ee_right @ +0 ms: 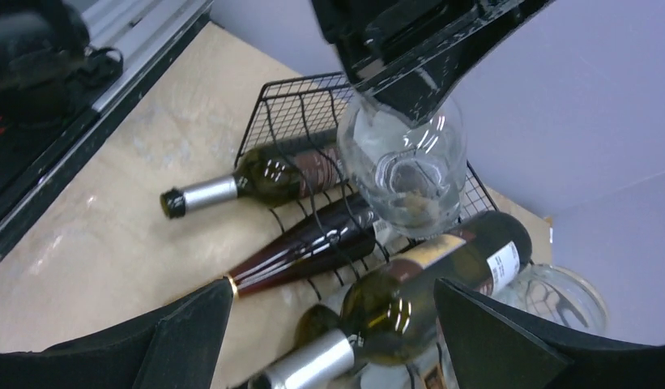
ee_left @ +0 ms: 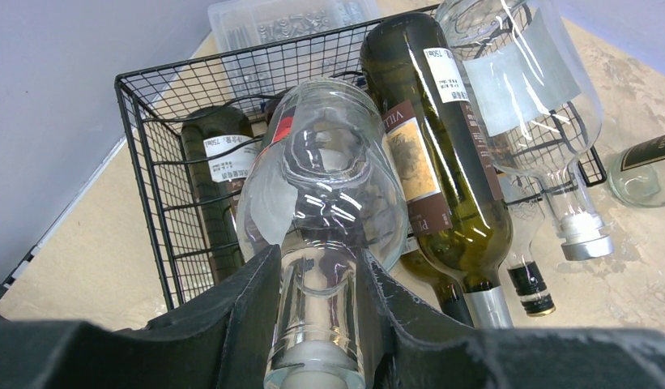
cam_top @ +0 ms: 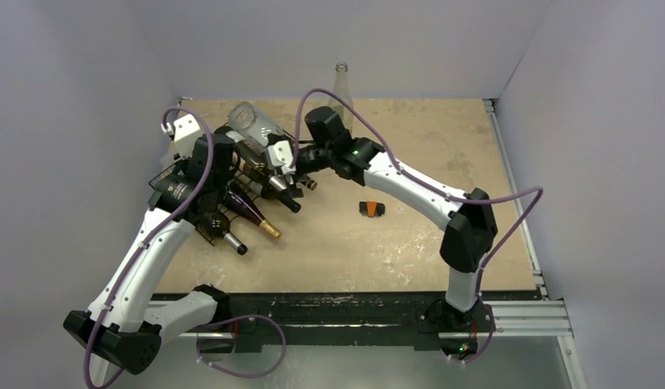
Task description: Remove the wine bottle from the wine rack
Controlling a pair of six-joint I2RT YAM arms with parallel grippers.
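A clear glass bottle [ee_left: 325, 203] lies tilted over the wire wine rack [ee_left: 147, 190]; my left gripper is shut on its neck. From the right wrist view, the same bottle's round base [ee_right: 406, 182] hangs in front of the rack, beneath the left gripper's dark body. My right gripper stands open, its fingers [ee_right: 191, 328] on either side of a dark green bottle's silver neck [ee_right: 313, 362]; whether they touch it I cannot tell. That green bottle [ee_left: 438, 146] rests in the rack beside the clear one, label upward.
Another large clear bottle [cam_top: 256, 123] lies at the rack's back end. Several dark bottles, such as a gold-capped one [cam_top: 252, 212], fill the rest. A clear bottle [cam_top: 342, 81] stands upright at the back. A small black-and-orange object [cam_top: 372, 208] lies mid-table; the table's right side is clear.
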